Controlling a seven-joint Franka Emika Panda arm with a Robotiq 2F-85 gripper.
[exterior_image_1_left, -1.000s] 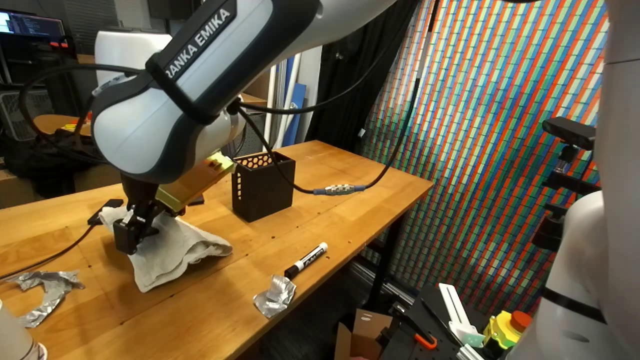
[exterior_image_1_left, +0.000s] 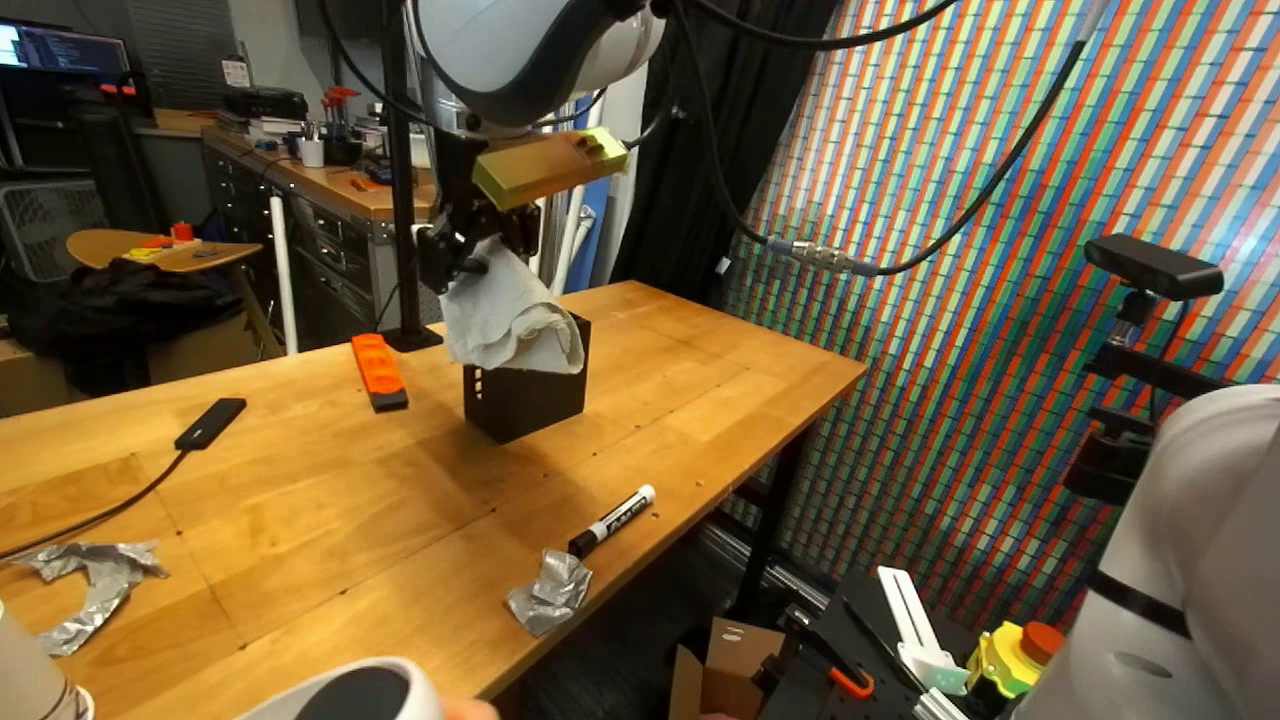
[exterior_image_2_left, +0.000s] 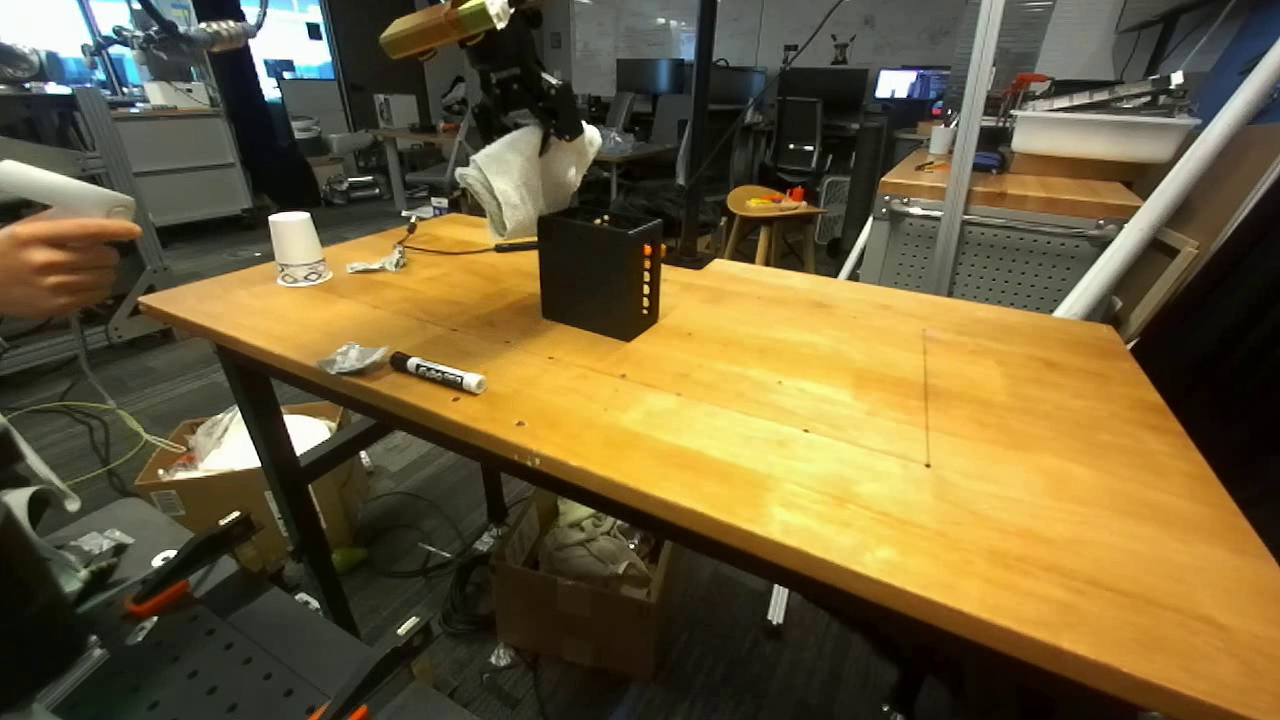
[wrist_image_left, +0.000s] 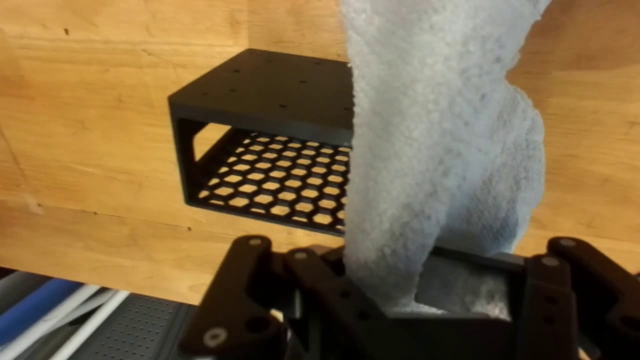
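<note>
A white cloth (exterior_image_1_left: 510, 314) hangs from my gripper (exterior_image_1_left: 470, 254), which is shut on it above the table. Beneath and behind the cloth stands a black box (exterior_image_1_left: 528, 396) with an open top. In the wrist view, the cloth (wrist_image_left: 420, 138) covers the right part of the box (wrist_image_left: 288, 96), and a honeycomb-patterned wall shows inside its opening. From the second exterior view, the cloth (exterior_image_2_left: 528, 174) dangles close to the upper edge of the box (exterior_image_2_left: 594, 276). Whether the cloth touches the rim, I cannot tell.
An orange-and-black tool (exterior_image_1_left: 379, 370) lies by the table's far edge. Near the front edge are a marker (exterior_image_1_left: 614, 518) and crumpled foil (exterior_image_1_left: 551, 590). A paper cup (exterior_image_2_left: 296, 248) stands at one end; a person's hand (exterior_image_2_left: 60, 264) is beside the table. The opposite end is clear.
The cloth, earlier on the table in front of the black cable device, has been lifted with my gripper and carried toward the box. The orange tool is uncovered. The box has not moved.
</note>
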